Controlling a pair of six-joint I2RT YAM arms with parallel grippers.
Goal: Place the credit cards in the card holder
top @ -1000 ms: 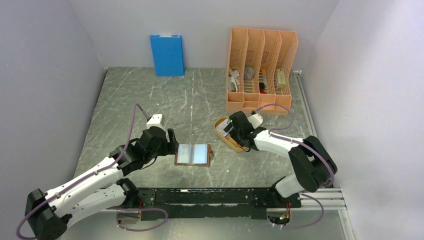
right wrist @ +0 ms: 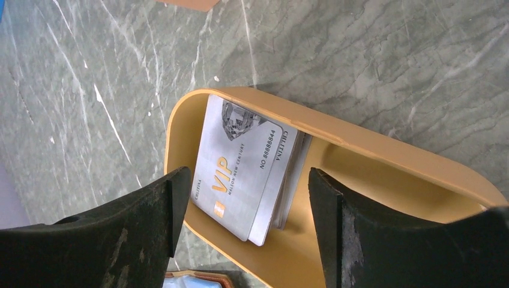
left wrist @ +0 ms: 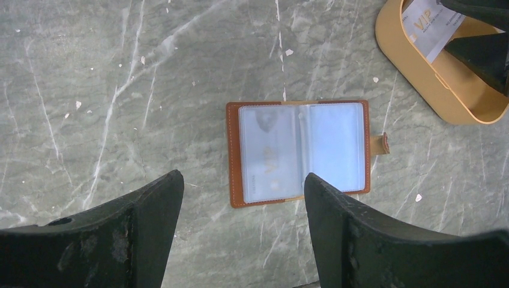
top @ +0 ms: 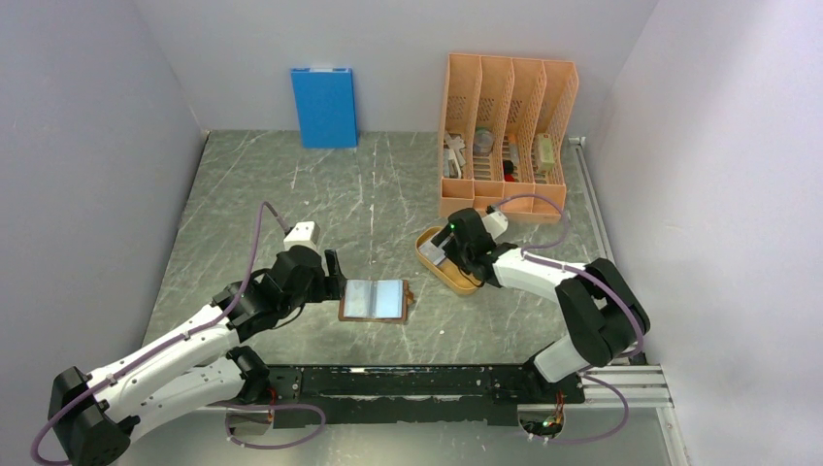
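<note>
A brown card holder (top: 374,300) lies open on the table, its clear sleeves showing in the left wrist view (left wrist: 270,156). To its upper right sits a tan oval tray (top: 453,282) holding a small stack of silver VIP credit cards (right wrist: 237,162) at one end. My right gripper is open over the tray, its fingertips either side of the stack, lower than its middle in the right wrist view. My left gripper stands open just left of and above the card holder, with nothing between its fingers.
A peach compartment organizer (top: 503,199) with assorted items stands at the back right. A blue board (top: 324,107) leans at the back wall. The table's left and rear-middle areas are clear. Grey walls bound both sides.
In the top view my right arm and gripper have shifted slightly over the tray. My left arm has not moved.
</note>
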